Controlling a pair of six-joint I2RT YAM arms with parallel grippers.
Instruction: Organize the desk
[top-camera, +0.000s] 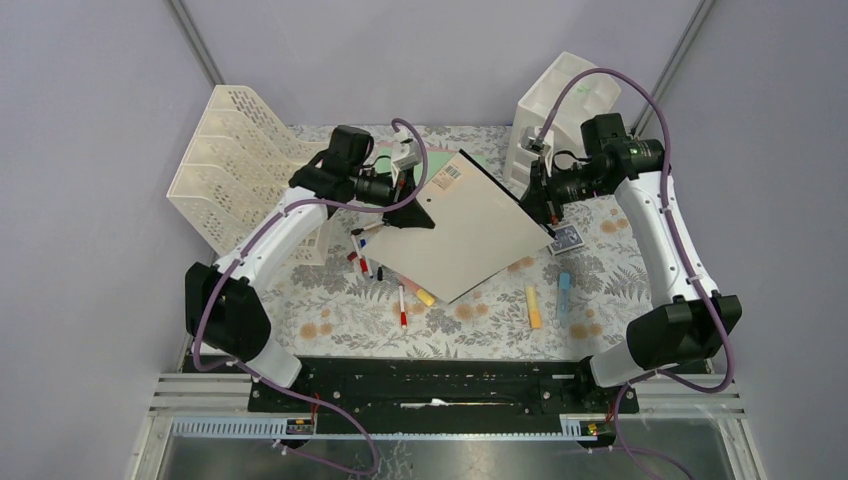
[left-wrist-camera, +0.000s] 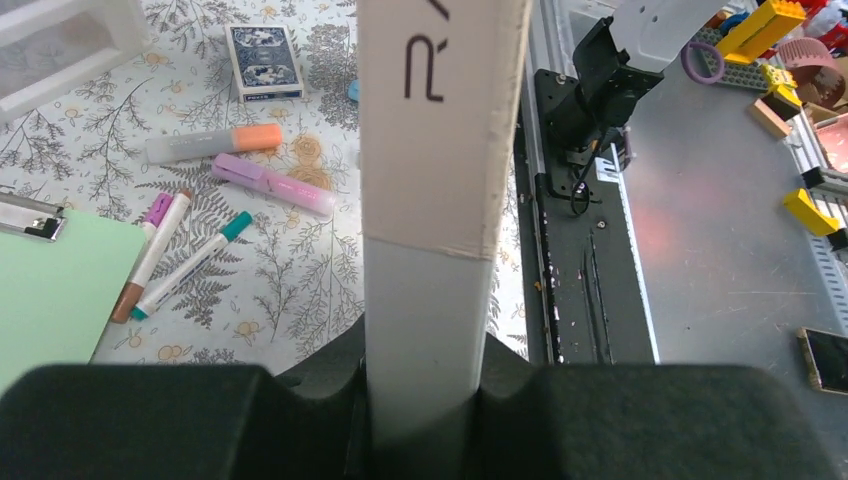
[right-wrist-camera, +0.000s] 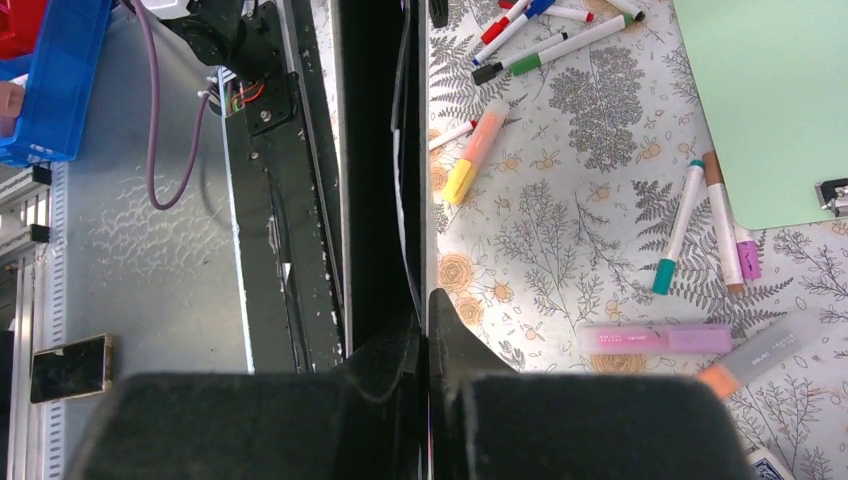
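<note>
A beige board (top-camera: 460, 240) with a dark edge and a label is held up between my grippers in the top view. My left gripper is shut on it, the board filling the left wrist view's middle. My right gripper is shut on the board's dark edge (right-wrist-camera: 385, 200). Loose markers (right-wrist-camera: 682, 225) and highlighters (right-wrist-camera: 655, 338) lie on the patterned mat below, along with a green clipboard (right-wrist-camera: 760, 100) and a boxed card deck (left-wrist-camera: 265, 60).
A white slotted rack (top-camera: 225, 170) stands at the left, a white drawer organizer (top-camera: 572, 88) at the back right. A blue highlighter (top-camera: 563, 298) and a yellow one (top-camera: 533, 306) lie near the front right of the mat.
</note>
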